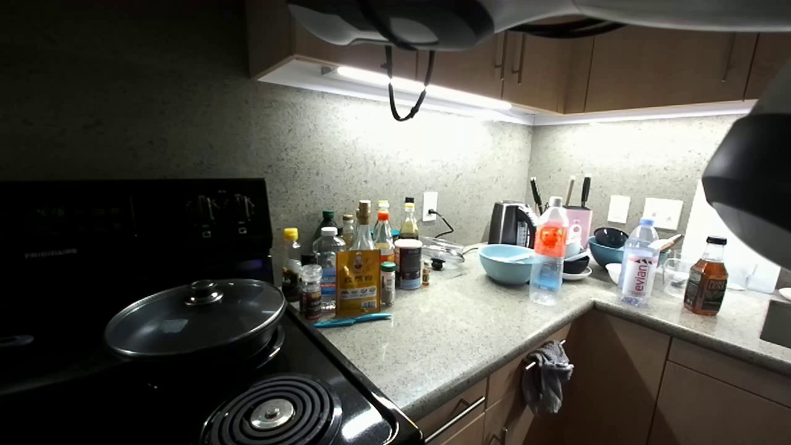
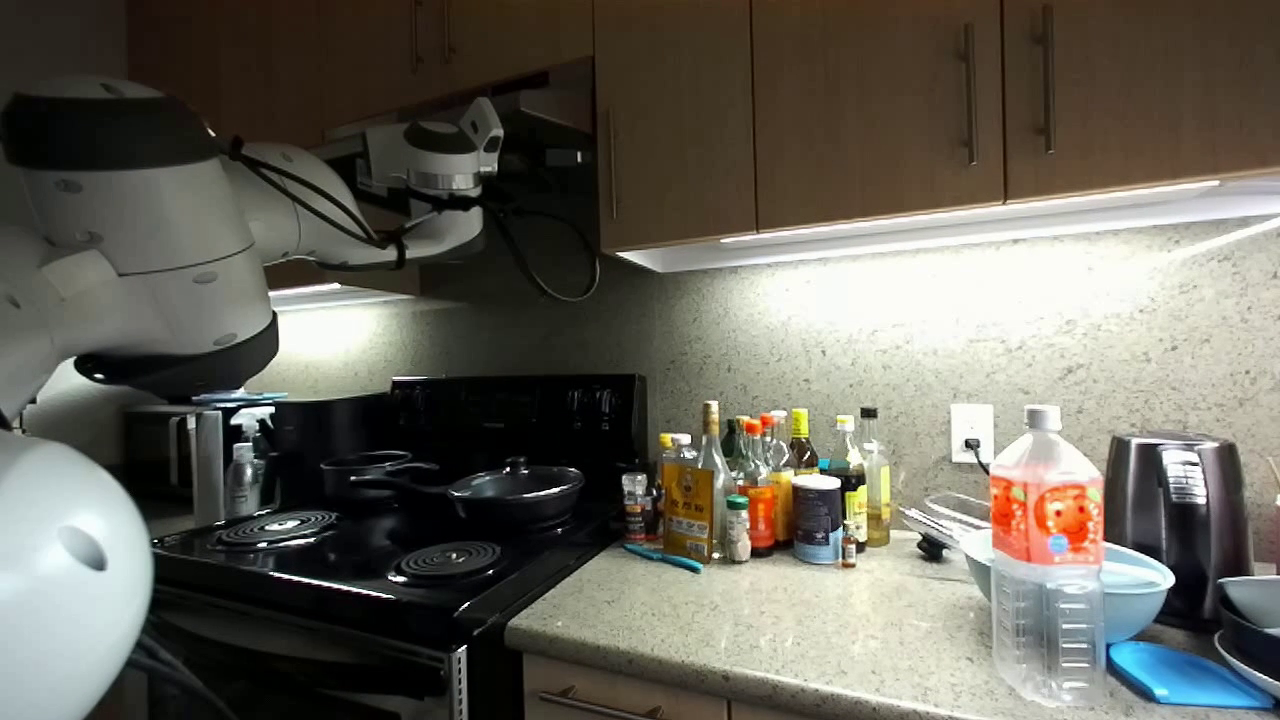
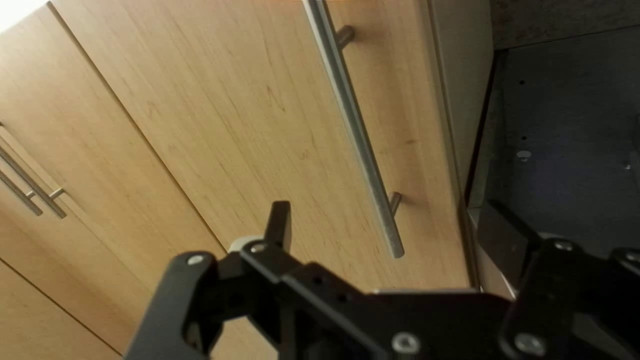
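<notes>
Wide apart in the wrist view, the black fingers (image 3: pixel 279 223) of my gripper are open with nothing held between them. Beyond the gap is a steel bar handle (image 3: pixel 360 135) on a light wooden cabinet door (image 3: pixel 240 120). The handle runs at a slant in this view, its lower end between the fingers. How far off it is, I cannot tell. In exterior view 2 the arm's wrist (image 2: pixel 444 156) is raised above the stove, beside the upper cabinets, and the fingers are lost in shadow. Exterior view 1 shows only parts of the arm.
A dark recess (image 3: pixel 570 144) lies right of the door's edge. Below are the stove with a lidded pan (image 1: pixel 196 319), several seasoning bottles, a blue bowl (image 1: pixel 506 264) and a large plastic bottle (image 2: pixel 1047 564). A black cable (image 2: pixel 564 288) dangles from the arm. Bottles stand near the counter's front edge.
</notes>
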